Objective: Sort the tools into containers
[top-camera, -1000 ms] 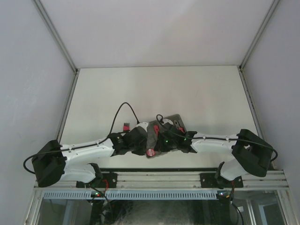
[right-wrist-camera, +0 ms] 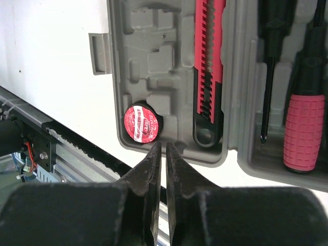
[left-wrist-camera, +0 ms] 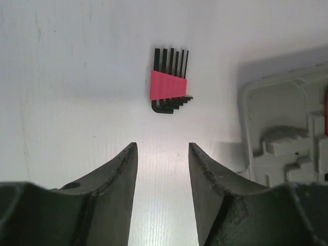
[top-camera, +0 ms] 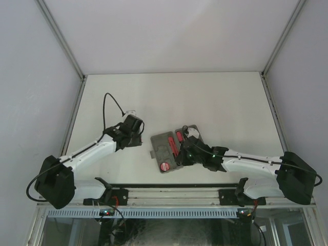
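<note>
A hex key set (left-wrist-camera: 168, 84) with a red holder lies on the white table, left of the grey tool case in the left wrist view. My left gripper hangs open over it, fingertips below it in that view, nothing between them. The case (right-wrist-camera: 177, 148) holds a red-and-black knife (right-wrist-camera: 209, 77), a round tape roll (right-wrist-camera: 141, 123), a black screwdriver (right-wrist-camera: 271, 46) and a red-gripped tool (right-wrist-camera: 304, 128). My right gripper is shut over the case's near edge, nothing visible between its fingers.
The table (top-camera: 215, 102) is clear at the back and sides. Its near edge, with a metal rail (top-camera: 164, 188), runs just below the case. Both arms reach in from the front corners.
My left arm has moved up and left, away from the case toward the hex keys. My right arm has shifted slightly right.
</note>
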